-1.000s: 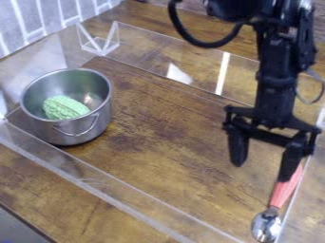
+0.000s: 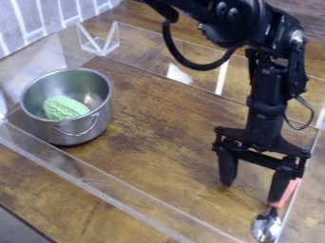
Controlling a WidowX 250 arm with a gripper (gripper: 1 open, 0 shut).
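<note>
My black gripper (image 2: 254,178) hangs low on the right, fingers apart with nothing seen between them. Just below and right of it lies a spoon (image 2: 267,227) with a steel head and a red handle, partly hidden behind the gripper. A steel pot (image 2: 91,128) stands on the left, holding a green textured item (image 2: 64,108).
The wooden surface (image 2: 152,152) is clear between the pot and my gripper. Clear plastic walls border it at the back, left, front and right.
Compared with a second ago, my gripper has come down and slightly toward the front, closer to the spoon. The pot and spoon are unmoved.
</note>
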